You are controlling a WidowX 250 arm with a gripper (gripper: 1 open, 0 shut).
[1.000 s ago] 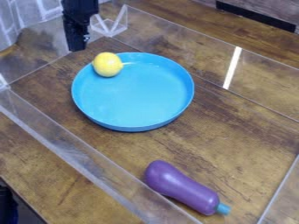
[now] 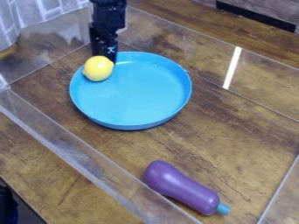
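A blue plate (image 2: 136,94) rests on the wooden surface, with a yellow ball (image 2: 98,69) on its upper left part. Just above the ball, at the plate's back-left edge, my black gripper (image 2: 105,51) reaches down from the top of the view; it is open, and its fingertips are small and partly hard to make out. A purple eggplant-shaped toy (image 2: 181,185) with a teal end lies apart at the lower right.
Clear transparent walls run along the left and right of the work area. The wooden surface (image 2: 228,118) right of the plate is free, as is the area below the plate.
My gripper has come down and to the right, close over the ball. The ball sits slightly left and lower on the plate than before, and the plate has shifted slightly left.
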